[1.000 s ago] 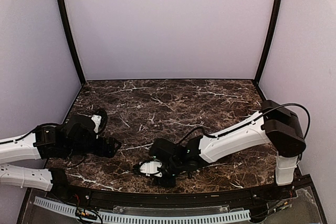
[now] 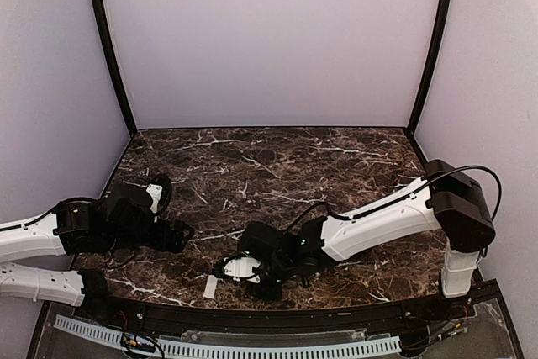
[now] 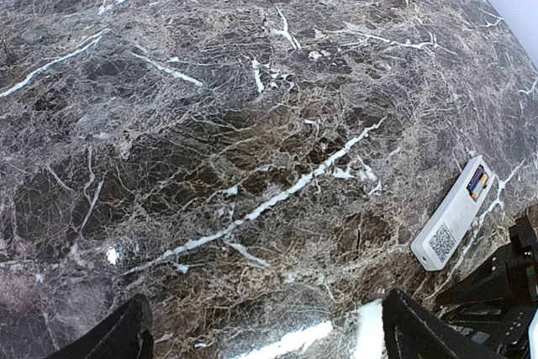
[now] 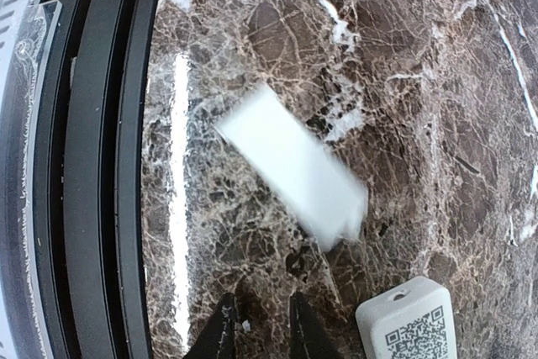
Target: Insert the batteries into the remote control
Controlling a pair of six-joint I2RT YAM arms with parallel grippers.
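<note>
The white remote control point(image 3: 445, 220) lies on the marble table in the left wrist view, batteries point(image 3: 477, 182) in its compartment; the right wrist view shows its QR-coded end point(image 4: 408, 329). A white rectangle, blurred in the right wrist view, lies nearby point(image 4: 290, 166), perhaps the battery cover point(image 2: 210, 287). My left gripper stands open at the left, nothing between its fingers. My right gripper is low beside the remote, its fingertips part open with nothing visible between them; in the top view its arm hides the remote.
The marble table point(image 2: 235, 166) is clear at the back and centre. Black rails point(image 4: 92, 166) run along the front edge, close to my right gripper. Walls enclose the sides and back.
The white rectangle at the front now shows beside my right gripper in the top view, where it was not visible earlier. The right arm has shifted slightly; the left arm is unchanged.
</note>
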